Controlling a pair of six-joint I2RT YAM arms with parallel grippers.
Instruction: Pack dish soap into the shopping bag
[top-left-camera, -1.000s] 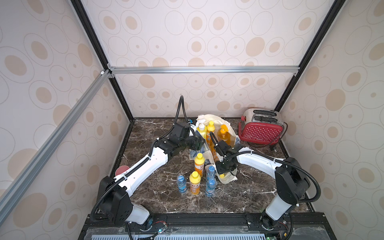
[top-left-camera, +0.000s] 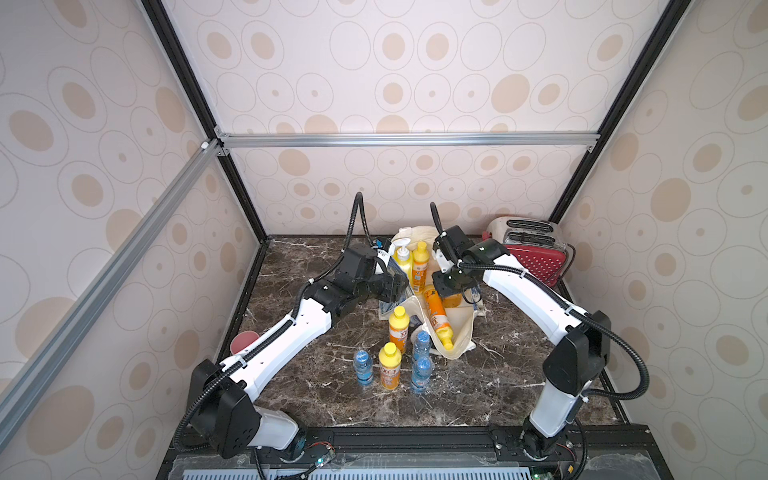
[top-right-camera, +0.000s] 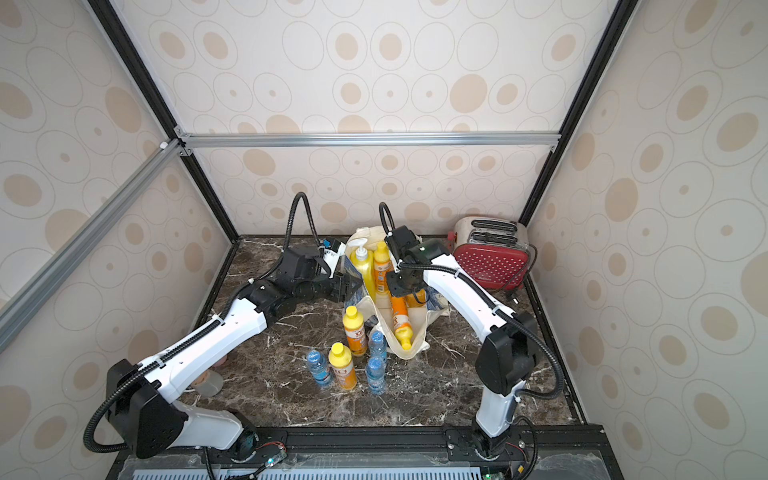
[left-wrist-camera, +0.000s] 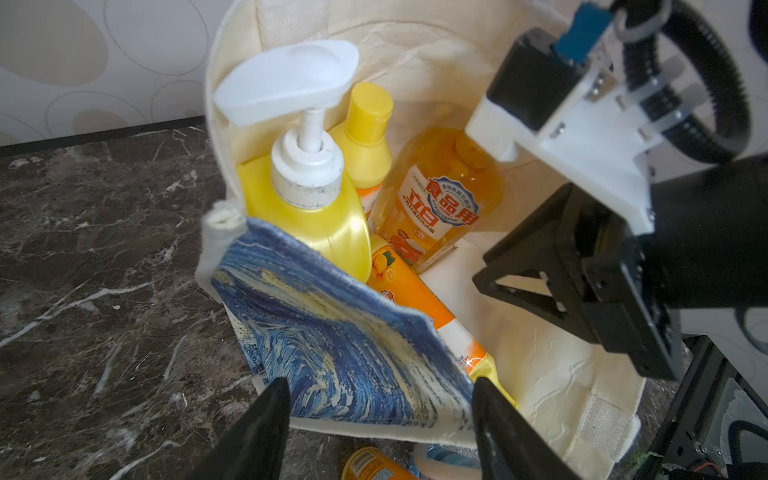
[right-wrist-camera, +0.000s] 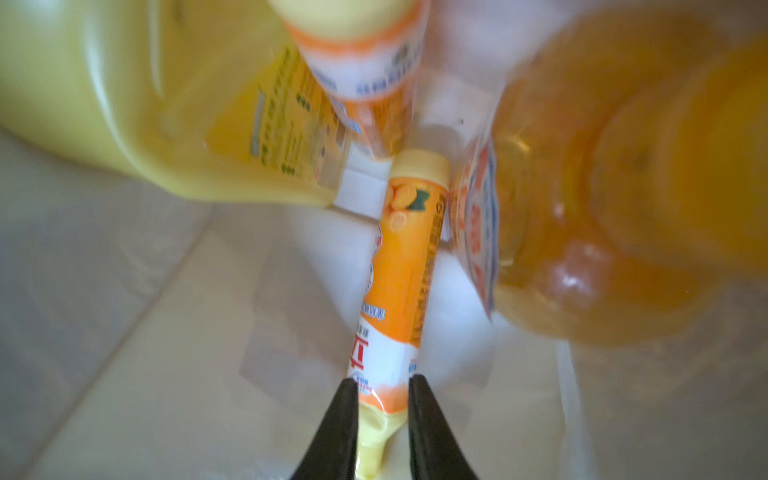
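Note:
The cream shopping bag (top-left-camera: 461, 340) stands open, its blue printed flap (left-wrist-camera: 336, 336) facing the left wrist camera. Inside lies an orange dish soap bottle (right-wrist-camera: 400, 264) with its narrow yellow end toward the front. A yellow pump bottle (left-wrist-camera: 320, 216), a yellow-capped bottle (left-wrist-camera: 365, 144) and a larger amber bottle (left-wrist-camera: 436, 200) stand behind it. My right gripper is over the bag, its fingers parted and the lying bottle's end visible beyond them. At the bag's left side, my left gripper has parted fingers, the flap showing across the gap; contact is unclear.
Two yellow-capped orange bottles, one nearer (top-left-camera: 389, 366) and one farther (top-left-camera: 398, 328), stand before the bag among small blue water bottles (top-left-camera: 363, 367). A red toaster (top-left-camera: 524, 260) sits behind right. Bare marble counter (top-left-camera: 308, 384) lies front left.
My right gripper has moved back from the bag's front end, uncovering the lying orange bottle and now covering part of the amber one. The left arm has shifted only slightly.

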